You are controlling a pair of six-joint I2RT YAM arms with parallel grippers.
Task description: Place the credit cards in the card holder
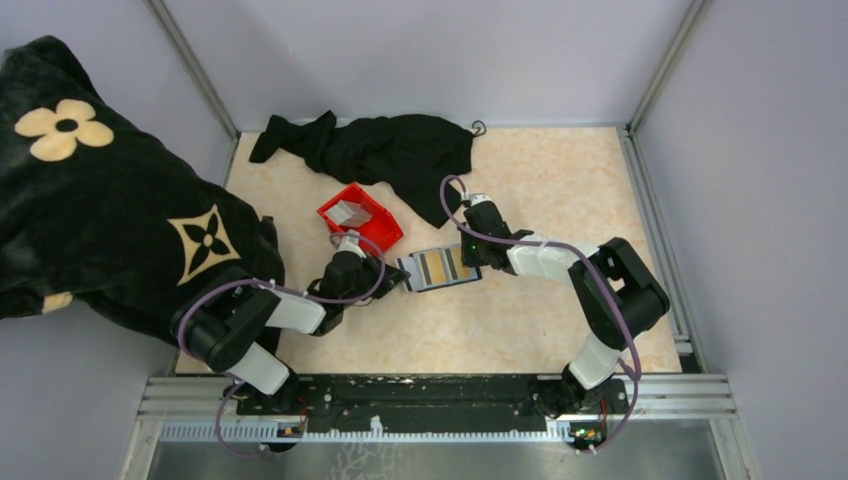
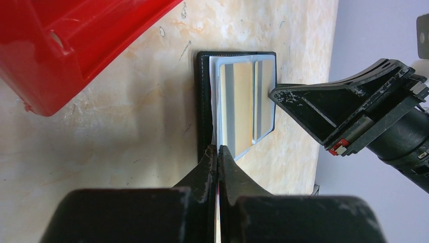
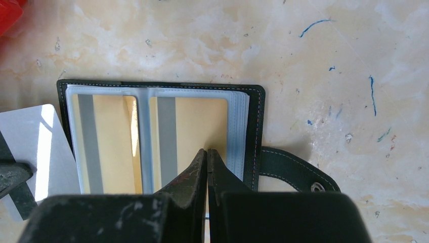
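Note:
The open black card holder (image 3: pixel 253 121) lies on the table between my grippers, with gold-and-grey cards (image 3: pixel 114 142) in its two pale sleeves. My left gripper is shut on a thin silver card (image 3: pixel 38 142), seen edge-on in its wrist view, at the holder's left end. My right gripper is shut with its tips on the right-hand card (image 3: pixel 189 126), nothing visible between its fingers.
A red tray (image 1: pixel 380 225) with silver cards lies behind my left gripper. A black cloth (image 1: pixel 400 150) lies at the back, a plush cushion (image 1: pixel 120 200) at the left. The table's right and front are clear.

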